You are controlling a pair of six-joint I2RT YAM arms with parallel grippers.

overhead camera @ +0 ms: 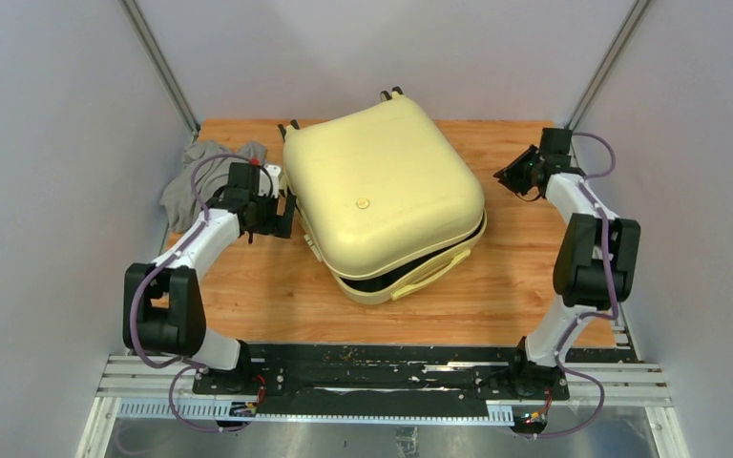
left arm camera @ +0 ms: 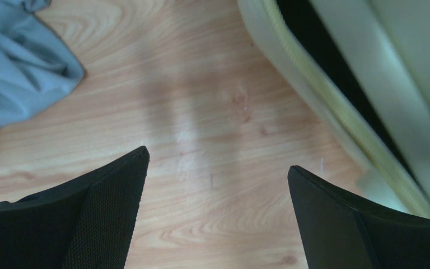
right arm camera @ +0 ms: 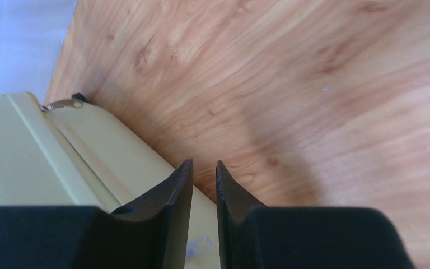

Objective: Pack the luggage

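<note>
A pale yellow suitcase (overhead camera: 382, 191) lies turned at an angle in the middle of the wooden table. Its lid is down but not flush: a dark gap shows along the front edge, above the handle (overhead camera: 431, 275). Beside the suitcase's left side stands my left gripper, its fingers wide apart with only table between them. My right gripper is off the suitcase's right side, apart from it in the top view. Its fingertips are near each other with a narrow gap, and nothing shows between them.
A grey cloth (overhead camera: 212, 176) lies crumpled at the table's back left, partly behind the left arm; the left wrist view shows its bluish folds (left arm camera: 22, 73). Bare wooden table (overhead camera: 513, 277) lies right of the suitcase and along the front. Walls close in the sides and back.
</note>
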